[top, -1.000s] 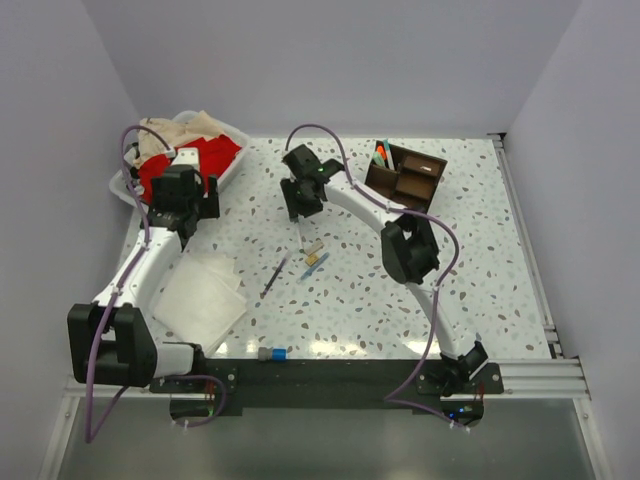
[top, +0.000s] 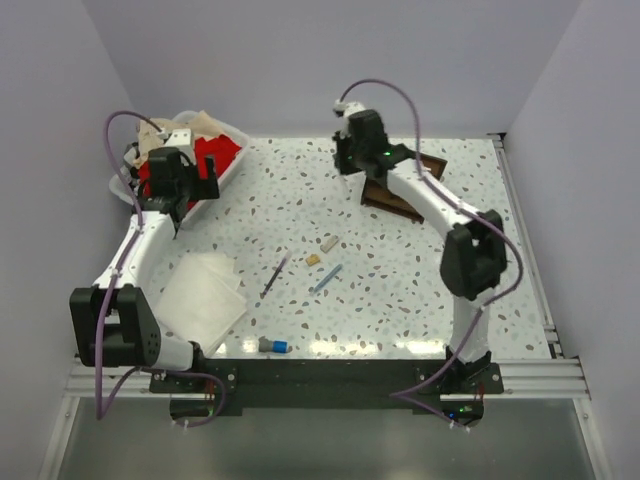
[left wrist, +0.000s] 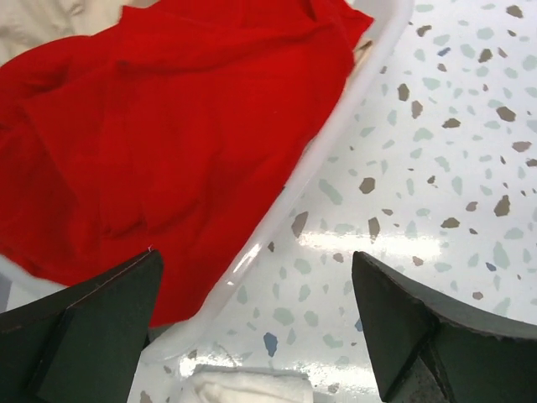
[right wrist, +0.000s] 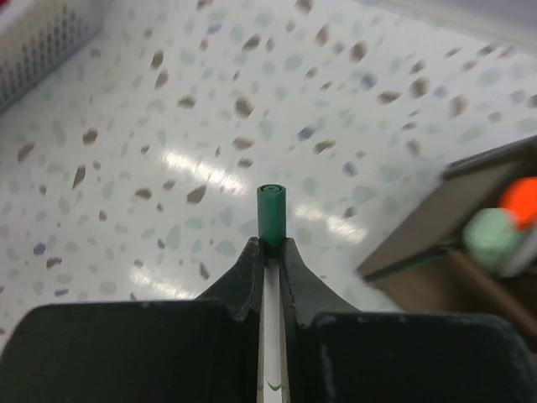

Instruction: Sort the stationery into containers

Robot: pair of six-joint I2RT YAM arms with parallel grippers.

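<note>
My right gripper is shut on a green-capped white pen, held upright just left of the brown organizer; in the top view that organizer is partly behind the arm, with pens inside. My left gripper is open over the white bin's red cloth. On the table lie a dark pen, a blue pen, a small yellow piece, a pale piece and a blue-grey item at the front.
Pale cloths lie at the front left. The bin fills the back left. The terrazzo table is clear along the right side.
My right gripper has moved right and back toward the organizer, carrying the pen off the table. The left arm has shifted slightly.
</note>
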